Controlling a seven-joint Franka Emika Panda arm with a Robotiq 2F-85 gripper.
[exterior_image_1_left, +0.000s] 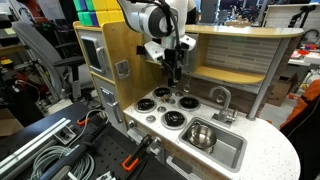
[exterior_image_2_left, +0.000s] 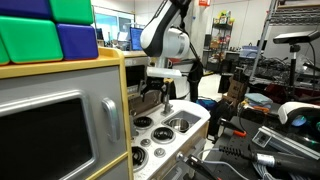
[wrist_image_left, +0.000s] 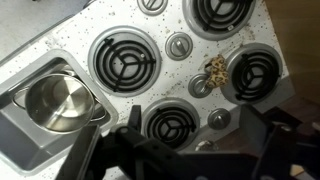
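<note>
My gripper (exterior_image_1_left: 172, 82) hangs above the toy stove's burners, pointing down. In the wrist view its dark fingers stand wide apart, the gripper open with nothing between them. Below it lie several black coil burners (wrist_image_left: 124, 61) with silver rims. A small yellow-brown patterned thing (wrist_image_left: 216, 70) rests among the knobs near the right burner (wrist_image_left: 254, 73); what it is cannot be told. A steel pot (wrist_image_left: 60, 103) sits in the sink (wrist_image_left: 25, 128), left of the burners in that view.
A faucet (exterior_image_1_left: 225, 100) rises behind the sink. Above the burners runs a wooden shelf (exterior_image_1_left: 225, 74), and a cabinet (exterior_image_2_left: 60, 118) stands beside the stove. The white counter (exterior_image_1_left: 265, 150) right of the sink is bare.
</note>
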